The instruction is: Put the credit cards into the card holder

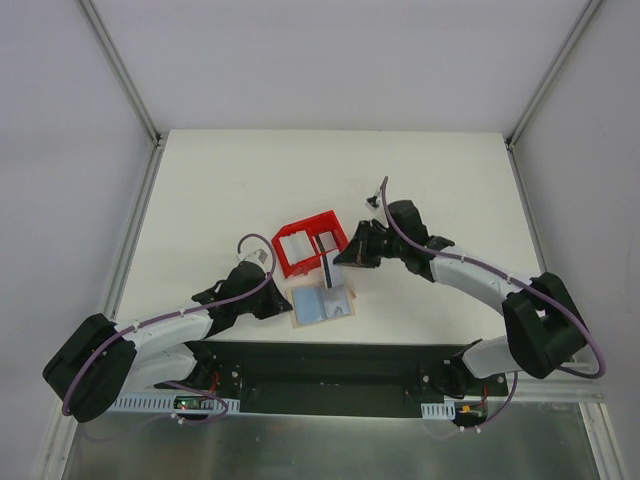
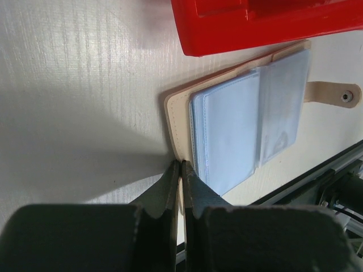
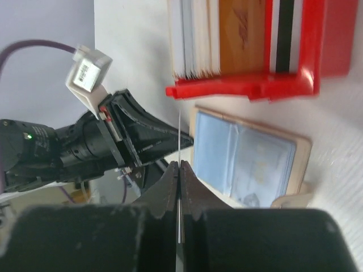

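Note:
A tan card holder with pale blue pockets lies open on the table. Its left edge is between the fingertips of my left gripper, which is shut on it. My right gripper is shut on a pale card with a dark stripe, above the holder's right half and the red box's front. In the right wrist view this card shows edge-on, standing upright from the fingertips, with the holder's clear pocket below and to the right.
Behind the holder stands a red box with several cards in its compartments. A snap strap sticks out from the holder. The table's front edge is close below; the right side of the table is clear.

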